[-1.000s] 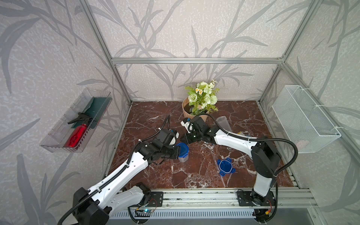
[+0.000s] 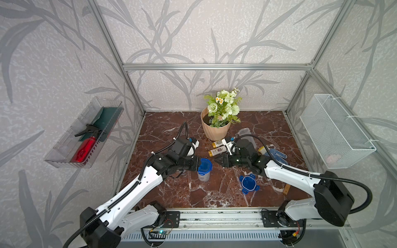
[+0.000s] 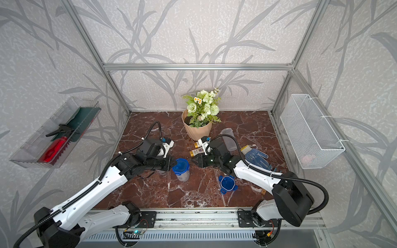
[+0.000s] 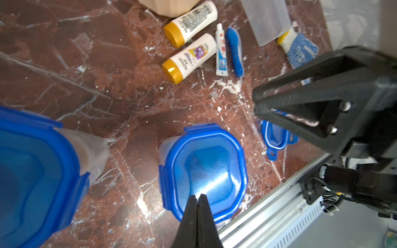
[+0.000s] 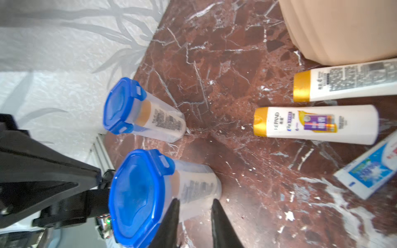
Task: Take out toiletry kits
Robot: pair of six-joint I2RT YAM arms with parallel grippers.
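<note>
Two clear containers with blue lids stand on the table. One container (image 2: 203, 176) is between my two grippers, its lid (image 4: 213, 163) seen from above in the left wrist view; the other container (image 5: 159, 117) shows behind it in the right wrist view. Something white and yellow is inside each. My left gripper is shut over the near edge of the middle lid, with nothing visible between its fingers. Right of that container, my right gripper has its fingers apart, with nothing held. Two white bottles (image 5: 318, 124) with yellow caps, a toothpaste tube (image 4: 221, 53) and a blue toothbrush (image 4: 235, 49) lie loose.
The flower pot (image 2: 215, 132) stands behind the bottles. An empty clear container (image 4: 266, 18), a blue glove (image 3: 257, 157) and a loose blue lid (image 2: 248, 183) lie to the right. Baskets hang on both side walls, the white mesh one (image 2: 339, 128) at right.
My right gripper has moved right, away from the blue lid, and the bottles now show in the top left view. The middle container has shifted slightly right. The left arm has barely moved.
</note>
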